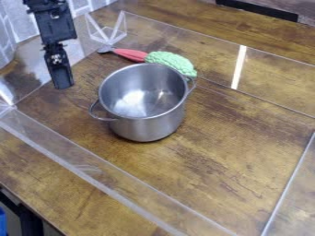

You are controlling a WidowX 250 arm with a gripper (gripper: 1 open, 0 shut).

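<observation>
The black gripper point(59, 72) hangs at the upper left, to the left of a steel pot point(142, 103) and apart from it. Its fingertips are small and dark in this view, so how far apart they stand is hard to tell. The two-handled pot stands upright and empty on the wooden table point(234, 157). Behind it lies a green mop-like head point(172, 62) with a red handle point(129, 53).
Clear plastic panels or strips edge the work area on the left, back and right. The table is bare to the right of the pot and in front of it.
</observation>
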